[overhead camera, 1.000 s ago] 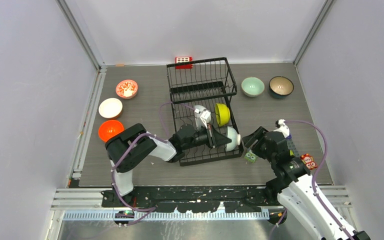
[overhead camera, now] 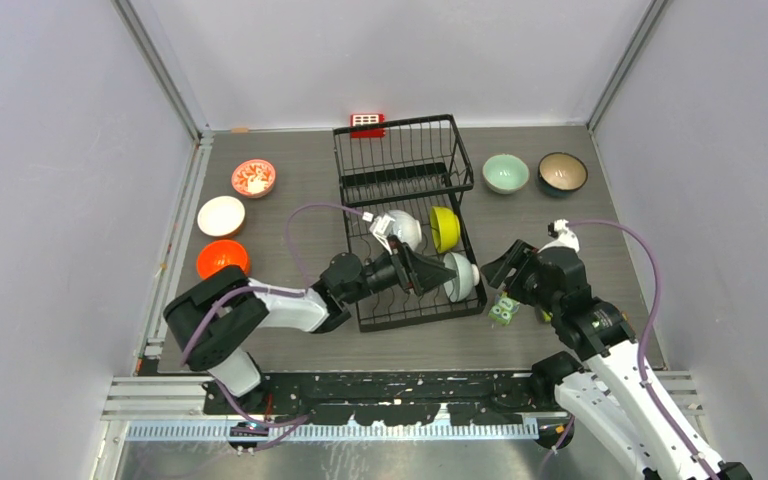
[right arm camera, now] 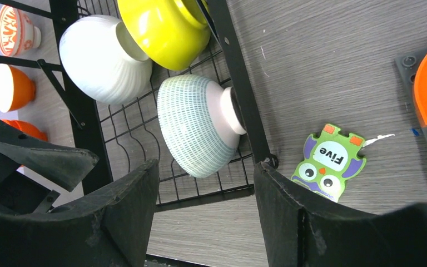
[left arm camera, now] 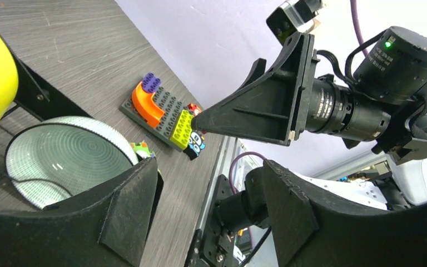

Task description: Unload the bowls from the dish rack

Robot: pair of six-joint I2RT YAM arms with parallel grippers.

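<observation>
In the black wire dish rack (overhead camera: 400,322), a white and pale-green bowl (right arm camera: 192,125) stands on its side, its foot at the right side rail. Behind it in the rack are a yellow bowl (overhead camera: 445,230) and a white bowl (right arm camera: 105,61). My left gripper (overhead camera: 442,275) is open at the pale-green bowl's mouth side; no object lies between its fingers. In the left wrist view that bowl's hollow inside (left arm camera: 69,158) shows beyond one finger. Beyond the rack's right rail, my right gripper (overhead camera: 497,268) stands open and empty, facing the bowl's foot.
Left of the rack sit a patterned bowl (overhead camera: 253,178), a white bowl (overhead camera: 221,216) and an orange bowl (overhead camera: 222,258). A green bowl (overhead camera: 505,174) and a dark-rimmed bowl (overhead camera: 562,173) stand back right. A green owl toy (right arm camera: 329,161) and a block plate (left arm camera: 167,114) lie right of the rack.
My left arm has swung its elbow leftward, and its gripper has drawn slightly left. The pale-green bowl now leans so that more of its inside shows. The right arm has shifted a little.
</observation>
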